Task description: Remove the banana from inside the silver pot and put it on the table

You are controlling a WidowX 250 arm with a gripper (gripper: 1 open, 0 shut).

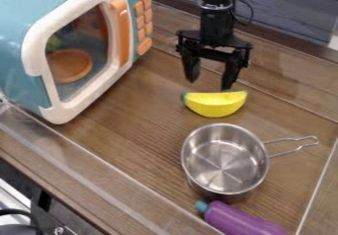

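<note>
The yellow banana (215, 104) with a green tip lies on the wooden table (132, 135), just behind the silver pot (224, 162). Nothing shows inside the pot, and its handle points right. Above and behind the banana, my black gripper (211, 82) hangs with its two fingers spread wide. Between those fingers there is only empty space, and the banana is clear of them.
A blue and white toy microwave (59, 51) with its front opening facing the table fills the left back. In front of the pot lies a purple eggplant (240, 219). Bare table stretches left of the pot and right of the banana.
</note>
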